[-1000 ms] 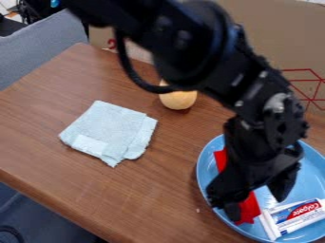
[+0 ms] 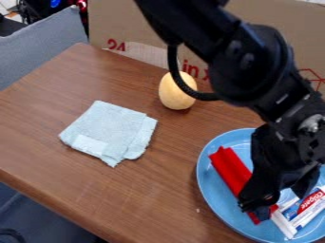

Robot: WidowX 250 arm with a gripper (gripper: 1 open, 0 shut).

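The black gripper [image 2: 269,195] is low over the blue plate [image 2: 216,195] at the right, its fingers down by a red object [image 2: 231,169] and a white toothpaste box [image 2: 301,209] lettered in red and blue. The space between the gripper's fingers is mostly hidden by its body, so whether anything is between them is unclear.
A folded pale blue cloth [image 2: 108,131] lies on the wooden table [image 2: 89,95] at the left. A yellow round object [image 2: 177,91] stands at the back before a cardboard box [image 2: 140,38]. The table's left half is mostly clear.
The arm and gripper have shifted right over the plate, uncovering more of the red object and the yellow one. The toothpaste box is partly behind the gripper now.
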